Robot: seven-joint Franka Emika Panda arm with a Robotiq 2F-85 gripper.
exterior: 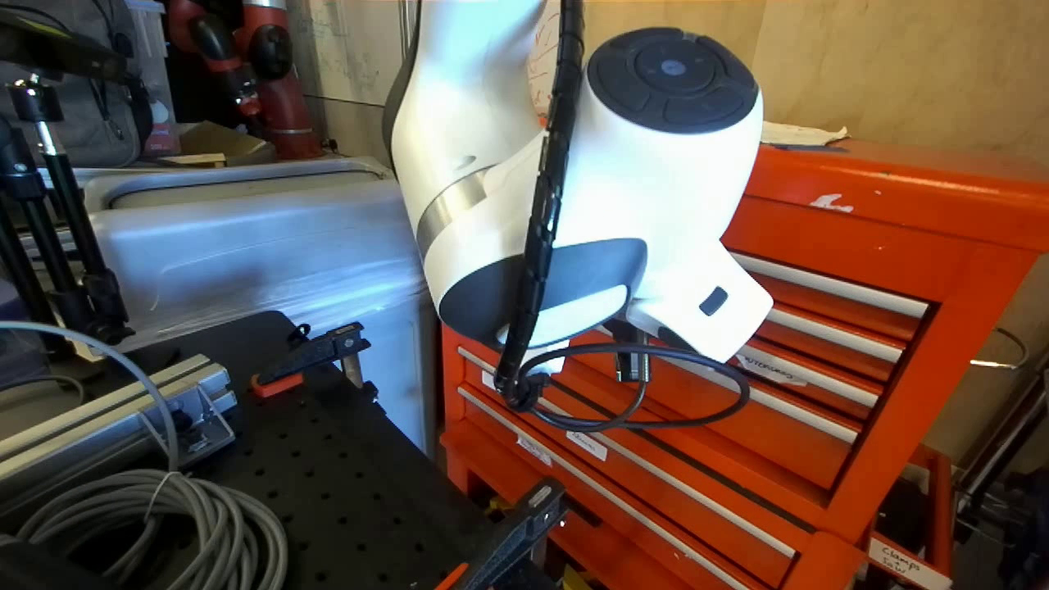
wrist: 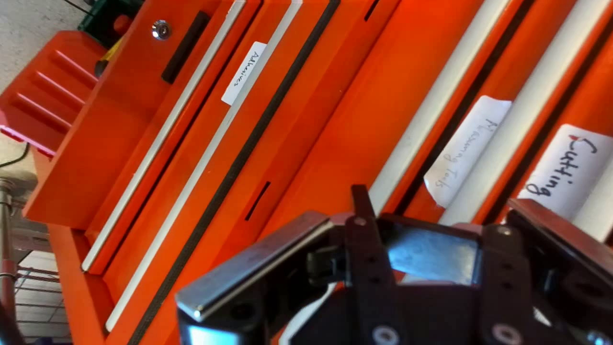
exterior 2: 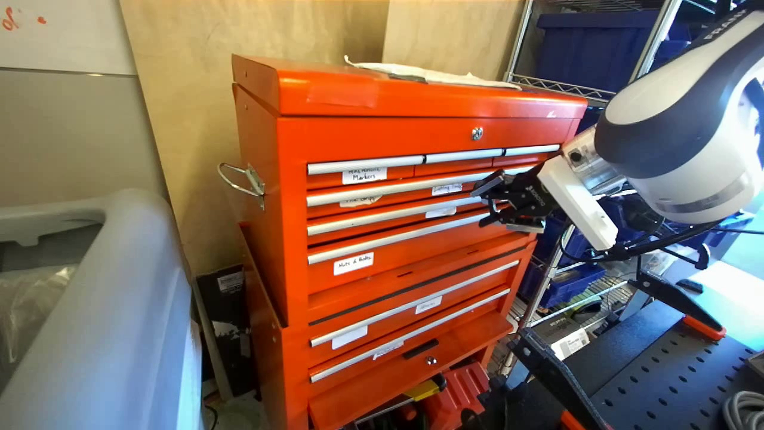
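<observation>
A red tool chest (exterior 2: 358,136) with labelled drawers and silver handles stands against the wall. My gripper (exterior 2: 487,203) is in front of the right end of its upper drawers. It is shut, and nothing shows between its fingers. In the wrist view the gripper overlaps the drawer handles near the "Measuring Tools" label (wrist: 466,150) and the "Cutting" label (wrist: 569,166). Whether it touches a handle I cannot tell. In exterior view 1 the white arm (exterior: 649,187) hides the gripper's fingertips. The drawers in view look closed.
A black perforated table (exterior: 334,472) with clamps and a coiled grey cable (exterior: 167,531) lies beside the arm. Wire shelving with blue bins (exterior 2: 594,46) stands right of the chest. A cloth (exterior 2: 437,75) lies on the chest's top. A black cable (exterior: 678,423) loops below the arm.
</observation>
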